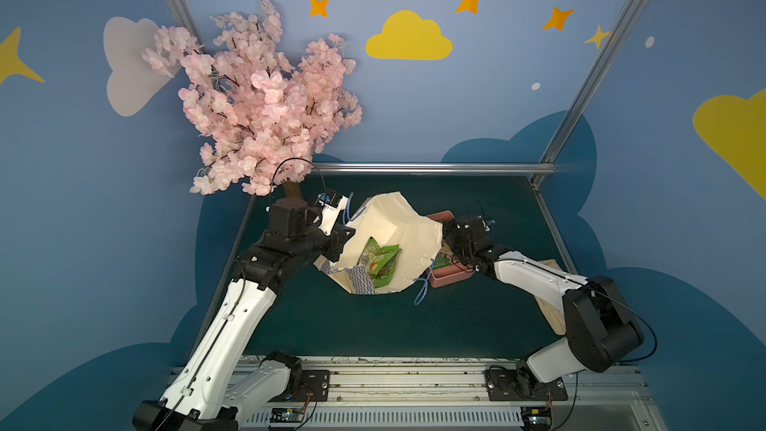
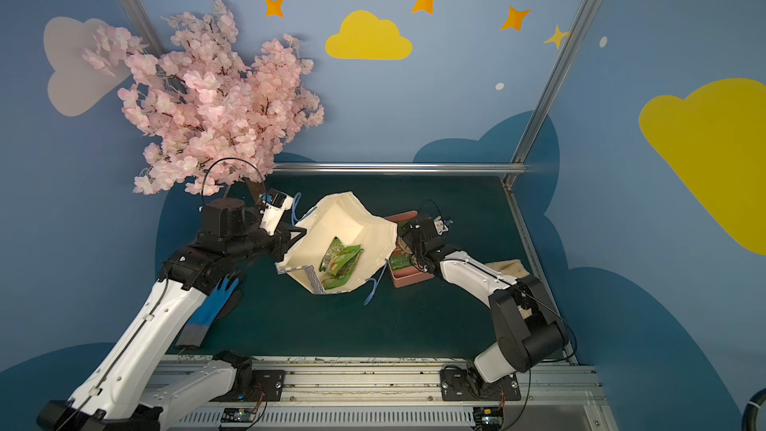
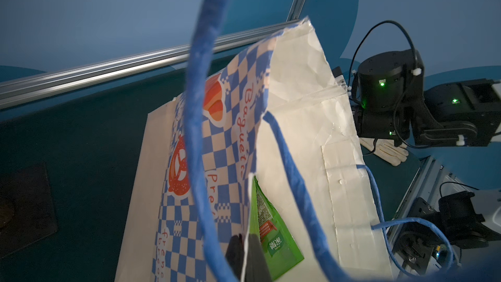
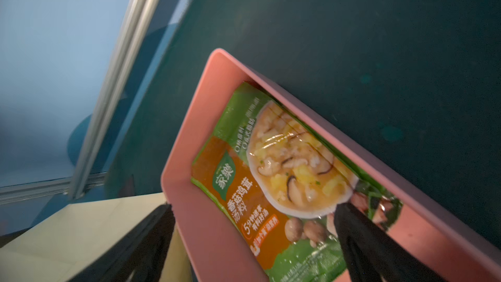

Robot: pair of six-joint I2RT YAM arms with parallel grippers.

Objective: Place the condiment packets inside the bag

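The white paper bag (image 1: 415, 227) stands with its mouth spread wide, and green packets (image 1: 383, 265) lie inside it. My left gripper is shut on the bag's rim, whose thin edge shows between its fingers. To the right of the bag is a pink bin (image 4: 214, 81). In the right wrist view, a green and orange soup packet (image 4: 234, 182) lies in the bin. My right gripper is open over that packet, one finger on either side in view; whether they touch it cannot be told.
Blue rope handles (image 3: 195, 115) loop from the bag, one close before the left wrist camera. A light glove (image 1: 550, 311) lies at the table's right side and a blue glove (image 2: 209, 307) at the left. A blossom tree (image 1: 271, 103) stands behind the left arm. The front table is clear.
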